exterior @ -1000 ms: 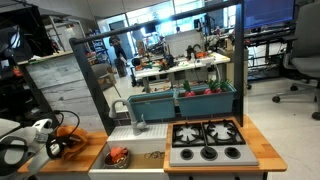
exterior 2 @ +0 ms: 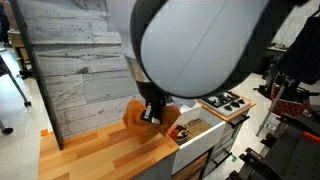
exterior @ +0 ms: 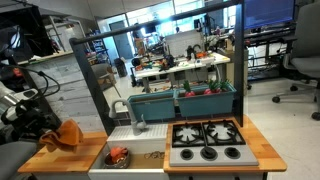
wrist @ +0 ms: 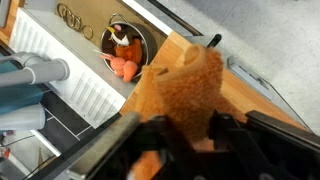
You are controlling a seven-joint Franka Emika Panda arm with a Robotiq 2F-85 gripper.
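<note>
An orange cloth [exterior: 66, 134] stands bunched above the left wooden counter [exterior: 70, 156] in the first exterior view. My gripper [exterior 2: 153, 112] is right at the cloth in the second exterior view, with orange folds [exterior 2: 145, 127] around its tip. Seen from the wrist, the cloth [wrist: 190, 92] rises toward the camera between the blurred dark fingers, its upper part out of focus. The folds hide the fingertips, so how far apart the fingers stand, and whether they press on the fabric, cannot be made out.
Beside the cloth, a metal pot [exterior: 117, 157] holding red and orange items sits at the sink [exterior: 150, 147]. Farther right is a stove [exterior: 210, 143], with a blue rack [exterior: 180, 106] behind. A dark upright post [exterior: 91, 85] borders the left counter.
The arm has risen higher over the counter. The cloth, earlier lying at the counter's left under the gripper, is now at the gripper above the counter.
</note>
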